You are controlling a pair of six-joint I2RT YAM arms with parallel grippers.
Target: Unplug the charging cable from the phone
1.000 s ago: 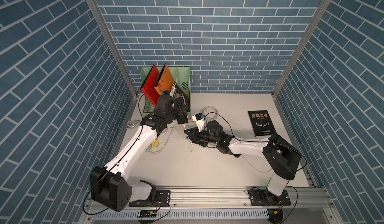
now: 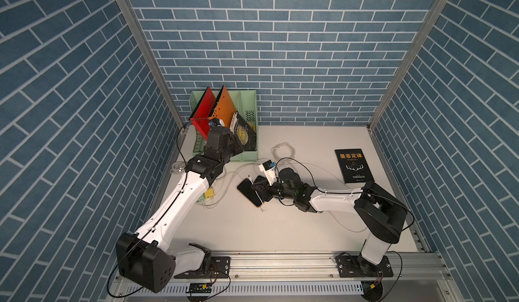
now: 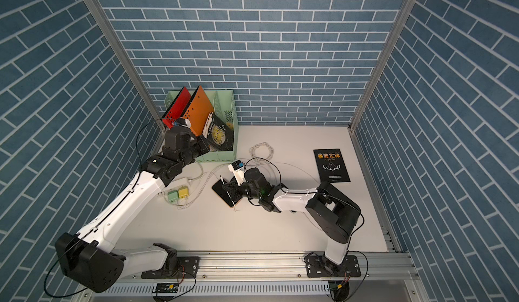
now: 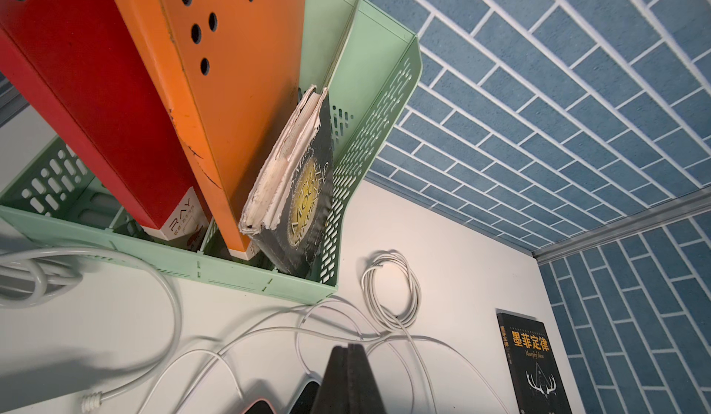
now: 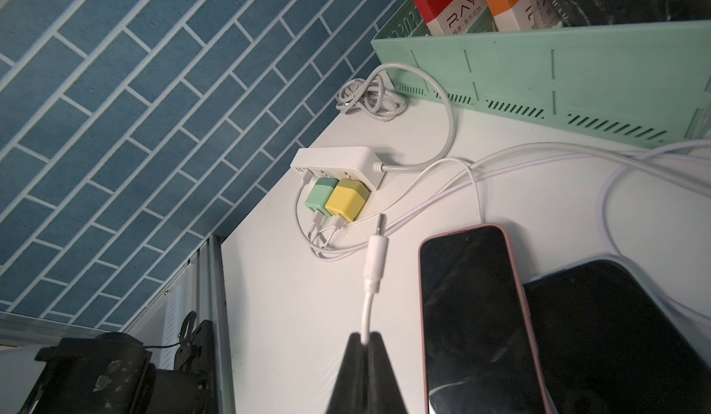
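In the right wrist view, a pink-edged phone (image 5: 477,317) lies face up on the table, its dark screen bare. The white plug (image 5: 376,258) of a charging cable stands in the air beside it, its metal tip touching no phone. My right gripper is shut on the cable just below that plug. From above, the gripper (image 2: 253,186) hangs over the phone (image 2: 246,190). My left gripper, shut with nothing between its fingers, is in front of the green basket. Whether the thin wire behind the pink phone's upper edge enters it, I cannot tell.
A second dark phone (image 5: 607,332) lies against the first. The green basket (image 2: 249,156) holds folders and a book. Looped cables (image 4: 392,295) and a power strip (image 5: 340,163) with adapters lie around; a black book (image 2: 354,165) sits right. The table front is clear.
The phone has gone from my left gripper to the table. My left gripper has drawn back to the left and shut. The right gripper, with the cable, has shifted slightly.
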